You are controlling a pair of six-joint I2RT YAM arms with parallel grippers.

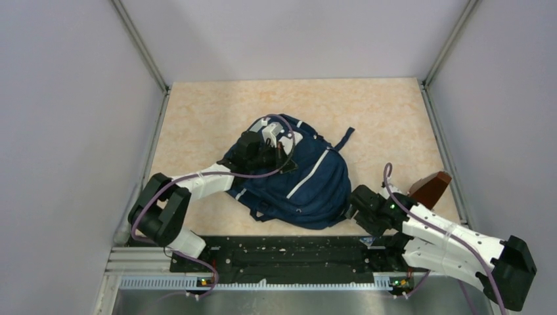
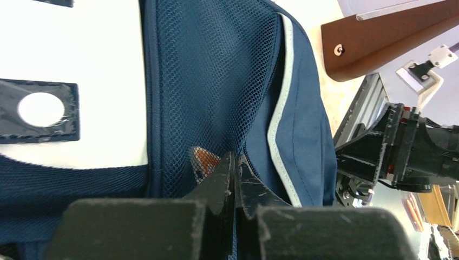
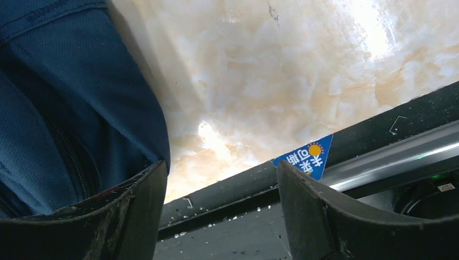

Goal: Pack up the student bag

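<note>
The dark blue student bag lies flat on the table, a light stripe running across it. My left gripper is above it, shut, its tips at the edge of a mesh pocket; I cannot tell whether mesh is pinched between them. Something orange-brown shows through the mesh beside the tips. At the bag's lower right side, my right gripper stands open. One of its fingers is close against the bag's edge, and nothing sits between the two.
A brown case lies at the table's right edge, behind the right arm. White patches show on the bag's surface. The tabletop behind the bag is clear. A dark strip and metal rail border the front.
</note>
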